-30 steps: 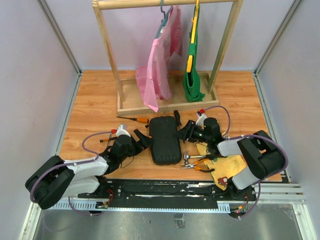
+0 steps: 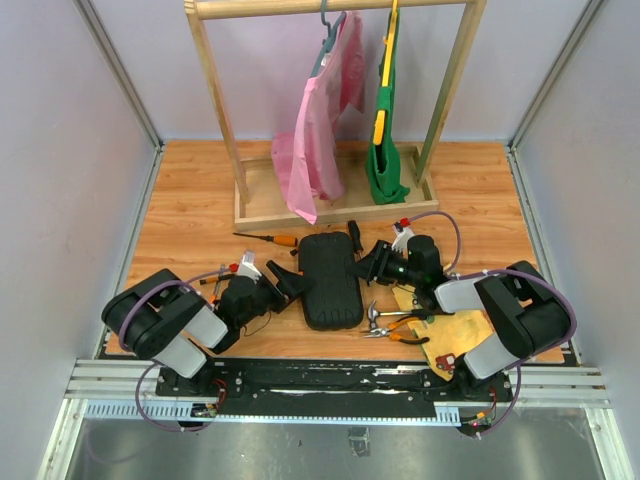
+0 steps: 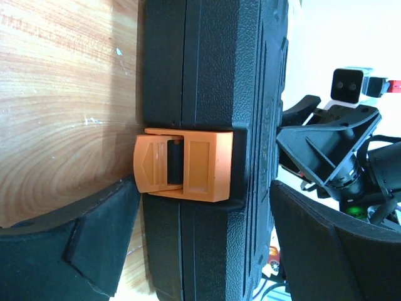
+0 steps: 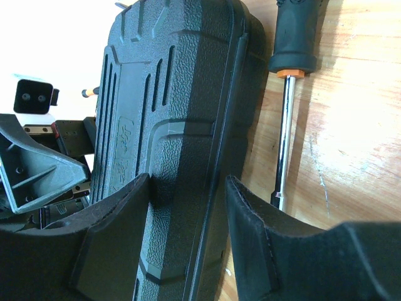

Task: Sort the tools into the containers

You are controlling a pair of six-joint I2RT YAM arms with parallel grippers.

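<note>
A black toolbox (image 2: 331, 281) lies in the middle of the table, its lid down. On its left side an orange latch (image 3: 210, 166) stands between the spread fingers of my left gripper. That gripper is part open, with a gap on the side of the latch away from the table. From the right, my right gripper is shut on the toolbox's right edge. A black-handled screwdriver (image 4: 289, 81) lies on the table beside the box. Pliers (image 2: 408, 340) and a hammer (image 2: 373, 314) lie to the right, by the right arm.
Behind the toolbox lies an orange-handled screwdriver (image 2: 285, 240). A wooden rack (image 2: 250, 215) with a pink garment (image 2: 318, 130) and a green one (image 2: 384, 165) stands at the back. A yellow cloth (image 2: 455, 345) spreads at the front right.
My left arm's elbow has swung up and to the right, while its gripper stays close to the toolbox's left side, now slightly farther right. Toolbox and right arm hold still.
</note>
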